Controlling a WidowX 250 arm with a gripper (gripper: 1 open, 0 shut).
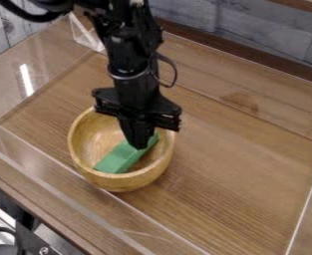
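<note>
My gripper (140, 131) is lowered into a round wooden bowl (85, 159), its fingertips at the upper end of a green bar (120, 159) that lies in the bowl. The fingers look close together; whether anything is between them is hidden by the dark gripper body.
The wooden table (238, 179) is clear to the right of the bowl. A clear plastic object stands at the upper left edge. A grey wall runs along the back right.
</note>
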